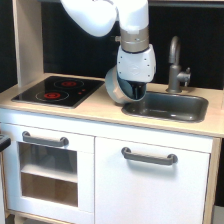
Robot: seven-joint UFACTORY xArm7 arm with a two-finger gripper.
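My gripper point(133, 90) points down over the counter, just left of the sink. Its dark fingers seem shut on the rim of a grey, rounded pot or bowl point(115, 89), which is tilted with its round side to the left. The fingertips are small and partly hidden against the bowl. Whether the bowl's lower edge touches the counter, I cannot tell.
At the right lies a dark sink point(172, 106) with a tall faucet point(176, 65) behind it. The black stove point(58, 91) with red burner rings is bare at the left. Wooden counter point(92, 108) lies between them, partly hidden by the bowl.
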